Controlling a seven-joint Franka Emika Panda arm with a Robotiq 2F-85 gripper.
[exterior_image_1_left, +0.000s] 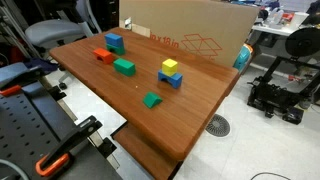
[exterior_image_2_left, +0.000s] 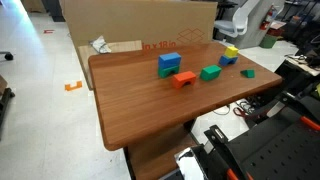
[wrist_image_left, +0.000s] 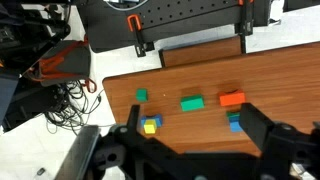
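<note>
My gripper stands wide open above the wooden table, its dark fingers far apart at the bottom of the wrist view with nothing between them. Below lie the blocks. A yellow block (exterior_image_1_left: 170, 67) rests on a blue block (exterior_image_1_left: 170, 80), and a small green piece (exterior_image_1_left: 151, 100) lies nearer the table's front corner. Another green block (exterior_image_1_left: 124, 67) sits near the middle edge. A red block (exterior_image_2_left: 182, 80), arch-like, is beside a stack with a blue block (exterior_image_2_left: 169, 60) over a green one (exterior_image_2_left: 169, 73). All blocks are apart from the gripper.
A cardboard panel (exterior_image_1_left: 200, 25) with red line drawings stands along one long side of the table (exterior_image_1_left: 200, 105). Black rails (wrist_image_left: 190, 30) run along the opposite side. Cables (wrist_image_left: 72, 105) lie on the floor past one end. Much of the tabletop is bare.
</note>
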